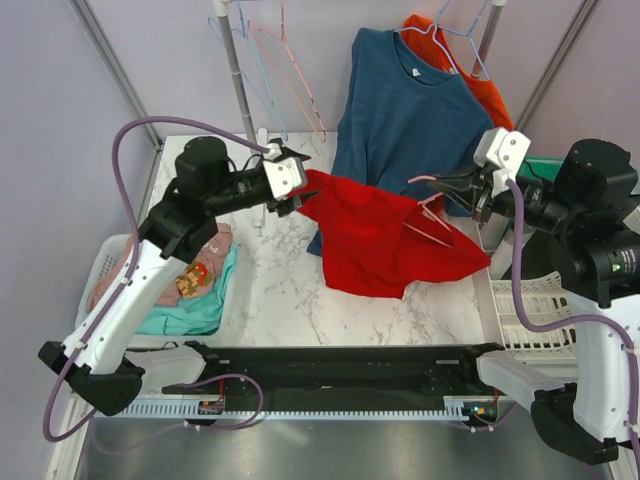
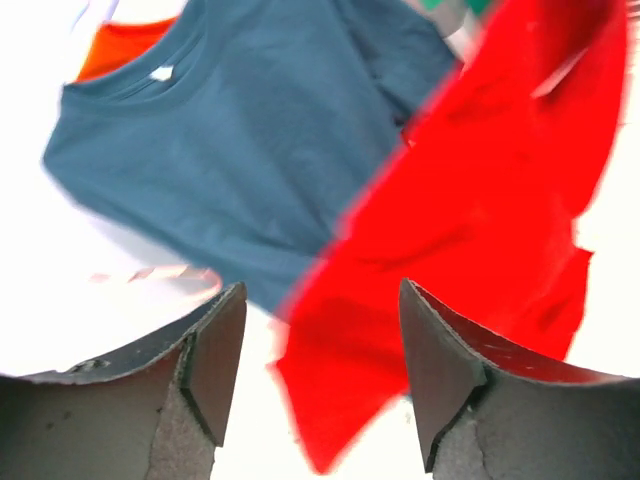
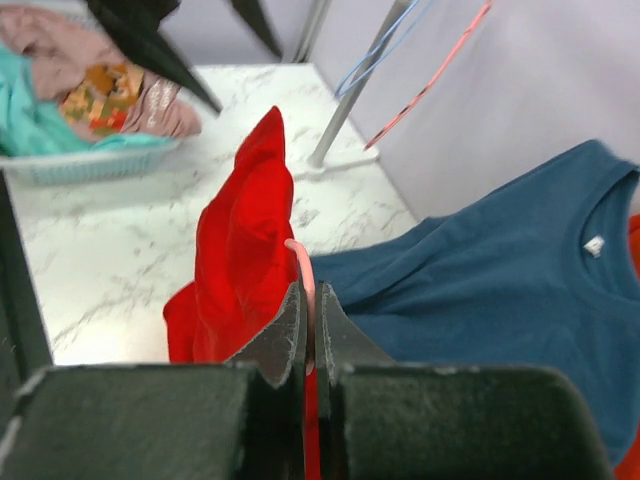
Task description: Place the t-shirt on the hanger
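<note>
The red t-shirt (image 1: 380,250) hangs between my grippers in the top view, a pink hanger (image 1: 425,228) inside it. My right gripper is shut on that hanger's pink hook. My left gripper stands open by the shirt's left upper end; in the left wrist view the red cloth lies blurred beyond its fingertips, and in the right wrist view the cloth's raised corner (image 3: 255,160) stands just below and right of that gripper's dark fingers.
Blue (image 1: 395,120) and orange shirts hang on the rack behind, beside empty hangers (image 1: 290,70). A basket of clothes (image 1: 180,300) is at the left, white baskets (image 1: 525,315) at the right. Bare table shows at front centre.
</note>
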